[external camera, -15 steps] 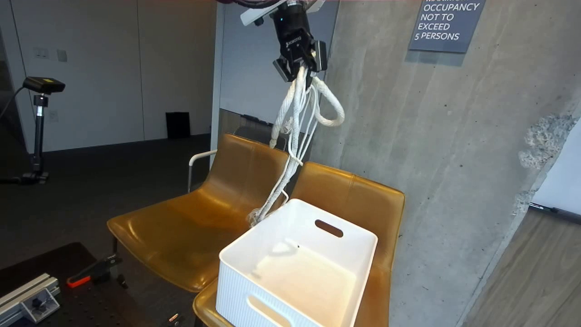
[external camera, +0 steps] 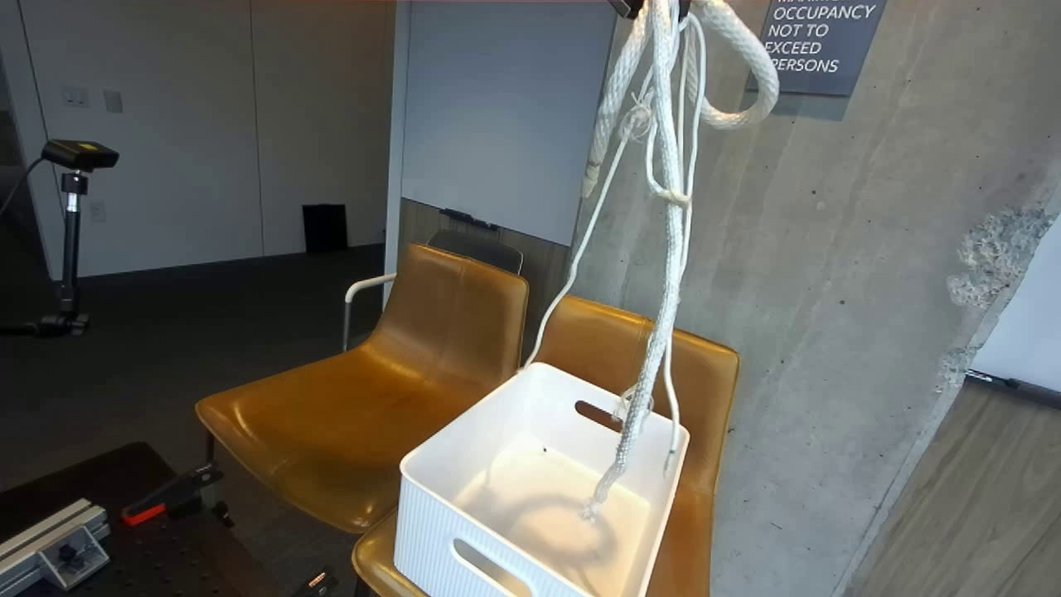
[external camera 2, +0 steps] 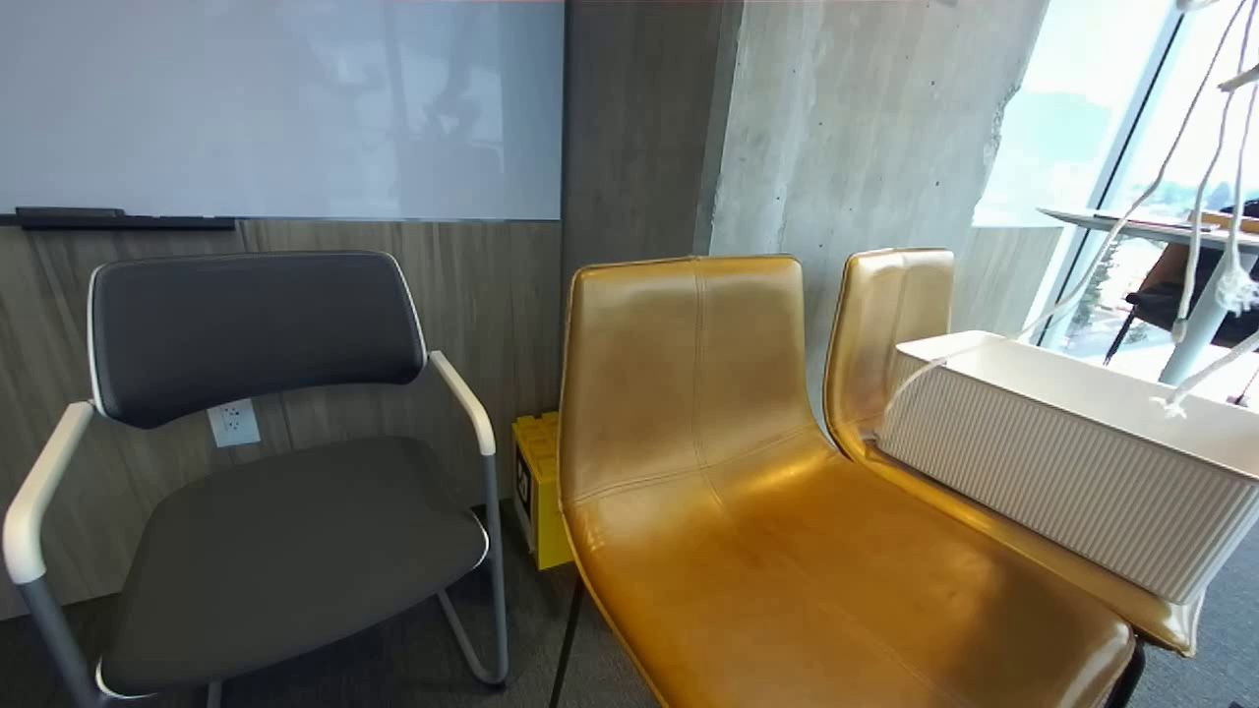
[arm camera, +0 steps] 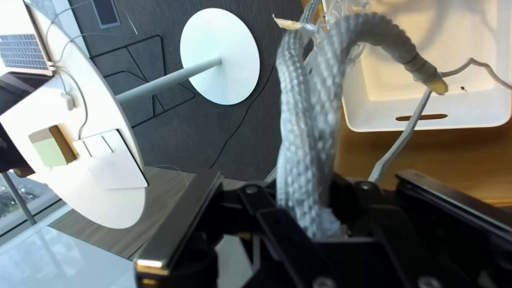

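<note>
In the wrist view, my gripper is shut on a bundle of white rope (arm camera: 307,129). The same rope (external camera: 668,239) hangs down in exterior view 1, its thick strand dangling within the outline of the white bin (external camera: 457,502). A thinner cord trails left to the bin's back rim. Only a dark tip of the gripper shows at the top edge of exterior view 1. The white bin (external camera 2: 1050,472) rests on a tan chair, and loose rope ends (external camera 2: 1222,283) hang over it at the right edge of exterior view 2. No other contents show inside the bin.
A second tan chair (external camera: 378,388) stands beside the bin's chair, with a grey armchair (external camera 2: 283,507) farther left. Behind the bin rises a concrete wall (external camera: 845,298). A white table (arm camera: 105,182) with a laptop shows in the wrist view.
The gripper and rope have moved right and up in exterior view 1. The hanging strands went from beside the bin's left rim to over its inside.
</note>
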